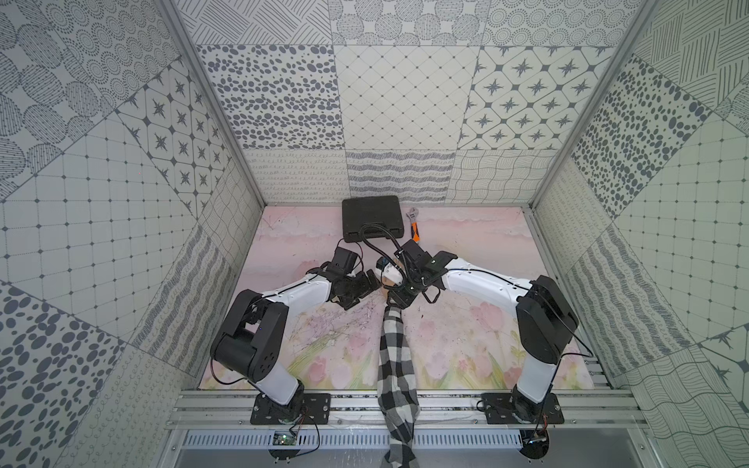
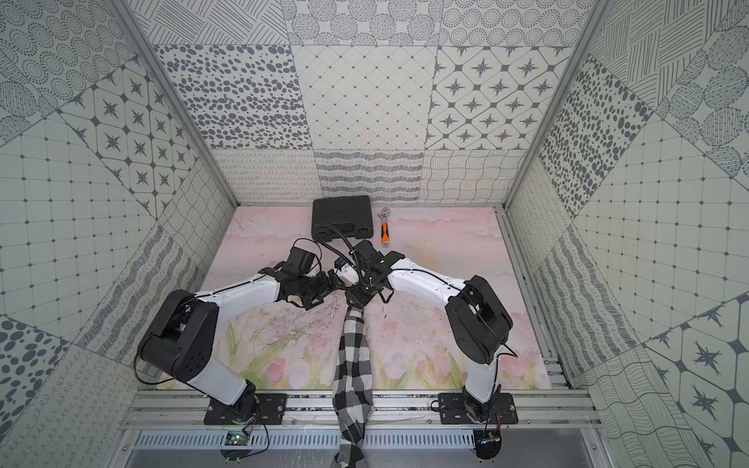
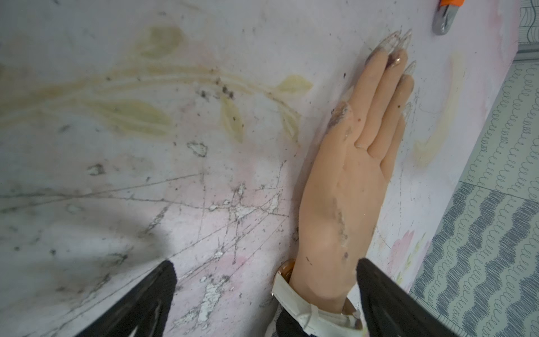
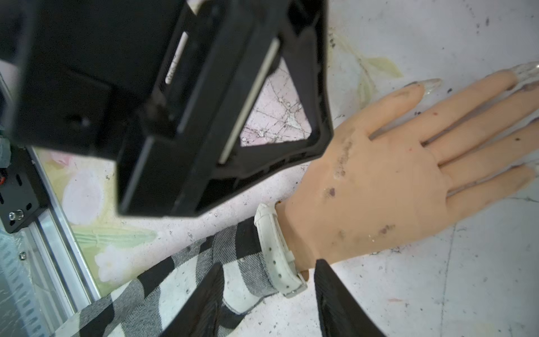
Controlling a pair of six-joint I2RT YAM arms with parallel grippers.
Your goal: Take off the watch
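A mannequin hand (image 3: 342,213) (image 4: 370,185) lies on the table with a white watch strap (image 3: 297,303) (image 4: 275,252) round its wrist, above a black-and-white checked sleeve (image 1: 395,358). My left gripper is open at the wrist's left side, the strap between and beyond its blurred fingers. My right gripper is over the wrist from the right, its fingers apart just below the strap in its wrist view, apparently holding nothing. The left gripper's body fills the upper left of that view. Both grippers largely hide the hand in the top views.
A black case (image 1: 372,214) and an orange-handled wrench (image 2: 384,226) lie at the back of the pink floral table (image 1: 468,343). The two arms are very close together over the wrist. The table's sides are clear.
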